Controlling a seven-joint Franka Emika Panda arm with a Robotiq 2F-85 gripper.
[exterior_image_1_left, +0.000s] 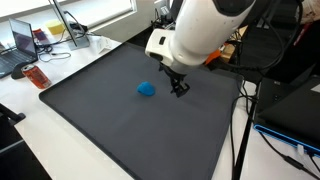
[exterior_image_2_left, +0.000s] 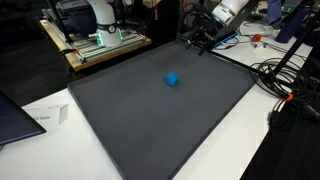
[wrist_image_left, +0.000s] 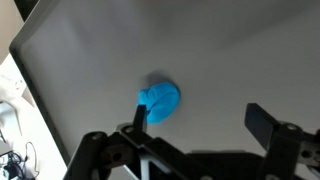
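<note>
A small bright blue object lies alone on the dark grey board; in exterior view 2 the same blue thing is on the board's upper half. From above, the wrist view shows it as a rounded, crumpled-looking blue piece, between and beyond my fingertips in the picture. My gripper hovers over the board, to the right of the blue object in exterior view 1. Its black fingers stand wide apart with nothing between them.
A red can and a laptop stand beyond the board's left side. Cables run along the board's right side in exterior view 2. Most of the board is bare.
</note>
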